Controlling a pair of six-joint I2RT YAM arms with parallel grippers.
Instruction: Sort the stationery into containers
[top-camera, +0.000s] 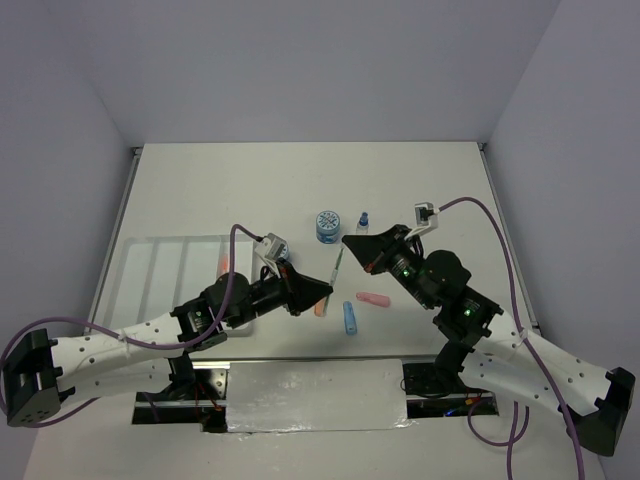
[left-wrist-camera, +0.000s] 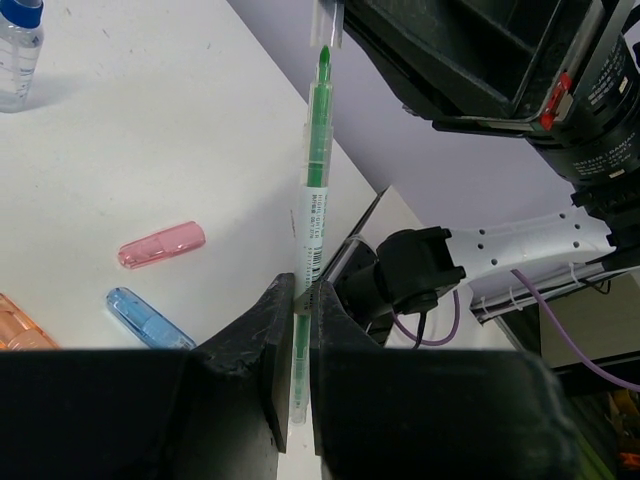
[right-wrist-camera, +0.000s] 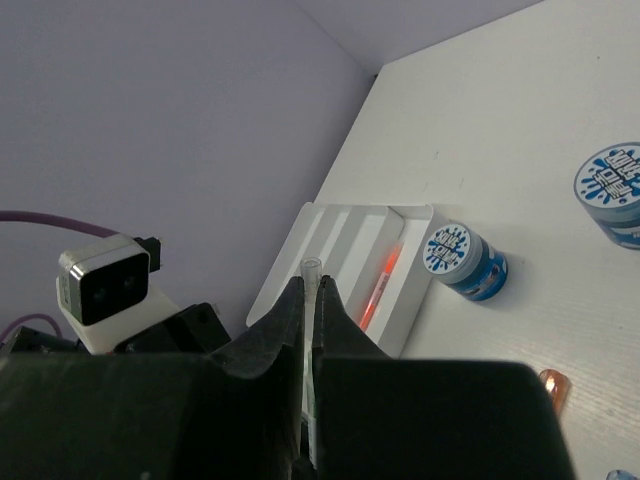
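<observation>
A green marker (left-wrist-camera: 312, 228) stands upright in my left gripper, which is shut on its lower barrel; its green tip is bare. Just above, a clear cap (left-wrist-camera: 328, 22) is held in my right gripper, which is shut on it. A pink piece (left-wrist-camera: 161, 243), a blue piece (left-wrist-camera: 148, 320) and an orange piece (left-wrist-camera: 20, 330) lie on the table below. The white divided tray (top-camera: 140, 280) at left holds an orange marker (right-wrist-camera: 380, 287).
Two blue-lidded jars (right-wrist-camera: 465, 260) (right-wrist-camera: 610, 200) stand near the tray, and a small bottle (left-wrist-camera: 15, 60) stands behind. The table's back (top-camera: 300, 175) is clear. Walls enclose the sides and back.
</observation>
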